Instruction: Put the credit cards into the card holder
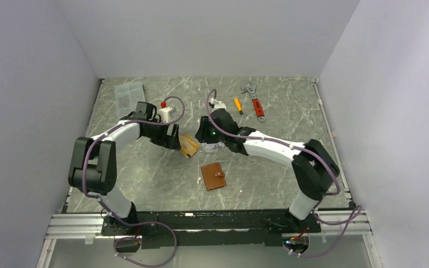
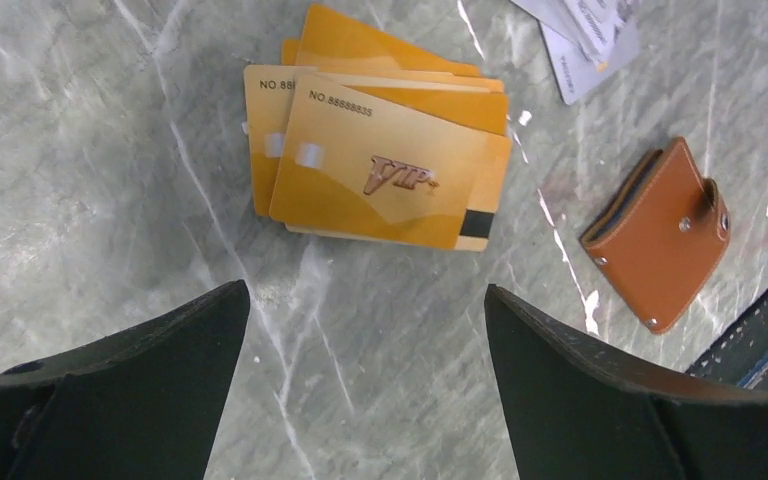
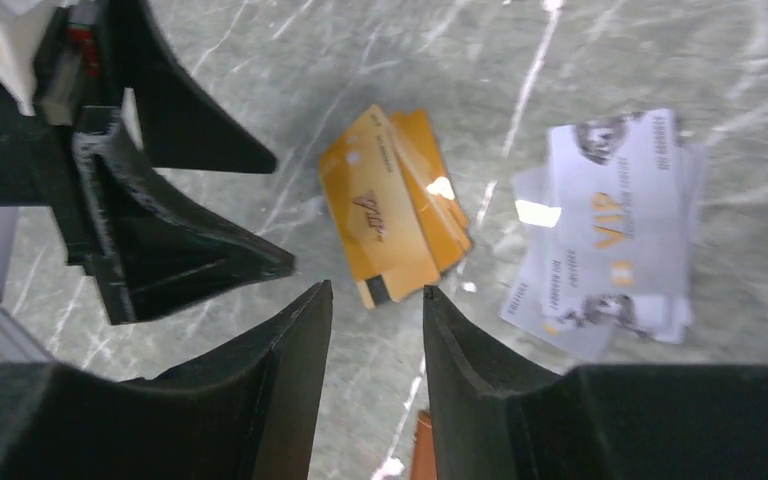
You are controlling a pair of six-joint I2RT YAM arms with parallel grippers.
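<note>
Several gold cards (image 2: pixel 380 170) lie in a loose, fanned stack on the table, a black square at one corner. To their right is a pile of silver-white cards (image 3: pixel 615 220), partly under the right arm in the top view. The brown card holder (image 1: pixel 213 176) rests closed nearer the front edge. Over the left side of the gold cards hovers my left gripper (image 1: pixel 172 137), open, its fingers (image 2: pixel 150 370) wide apart and empty. My right gripper is above the table between the two piles, its fingers parted with nothing between them.
A clear plastic case (image 1: pixel 124 102) stands at the back left, partly behind the left arm. An orange-handled screwdriver (image 1: pixel 238 106) and a red wrench (image 1: pixel 257 106) lie at the back right. The two grippers are close together. The front left table is bare.
</note>
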